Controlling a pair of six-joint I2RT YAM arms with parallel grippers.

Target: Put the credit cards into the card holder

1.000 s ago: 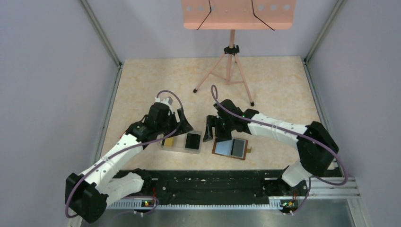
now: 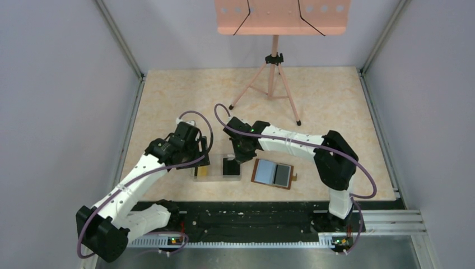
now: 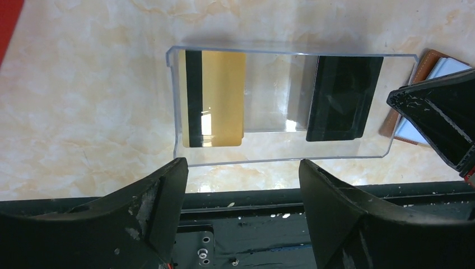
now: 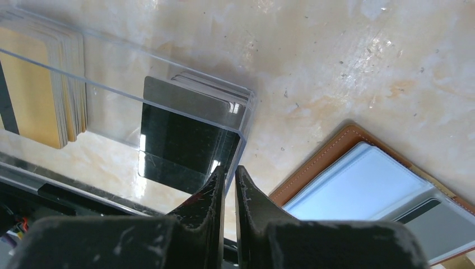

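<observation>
A clear plastic box [image 3: 280, 161] holds a stack of gold cards [image 3: 224, 98] with a dark stripe at its left end and a stack of black cards [image 3: 343, 101] towards its right. Above the box's near side, my left gripper is open, its fingers wide apart with nothing between them. My right gripper is shut on the box's right end wall, which runs in between the fingertips. To the right of the box lies the brown card holder [image 2: 272, 174], opened flat, showing pale blue and grey sleeves [image 4: 364, 182].
A pink stand [image 2: 273, 84] rises from the back of the table. The table's front edge [image 3: 241, 196] runs close in front of the box. Part of a red object [image 3: 7, 25] shows at far left. Open tabletop [image 2: 330, 117] extends behind and to the right.
My right gripper has moved left from over the holder and closed on the box's wall. The box has turned slightly and shifted right. My left gripper has drawn back left.
</observation>
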